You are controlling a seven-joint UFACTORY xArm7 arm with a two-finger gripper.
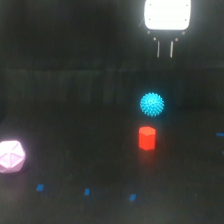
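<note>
My gripper [165,56] hangs from the white hand [167,13] at the top of the view, its two thin fingers apart and nothing between them. Below it in the picture is a spiky light-blue ball [152,104]. A red block [147,138] with flat sides stands upright just in front of the ball, with a small gap between the two in the picture. Far to the left, partly cut off by the frame edge, lies a pale pink faceted ball [11,156]. The gripper is clear of all three.
Small blue marks [87,191] are scattered along the dark floor [70,140] at the front, with another blue mark [220,134] at the right edge. The floor between the pink ball and the red block is empty.
</note>
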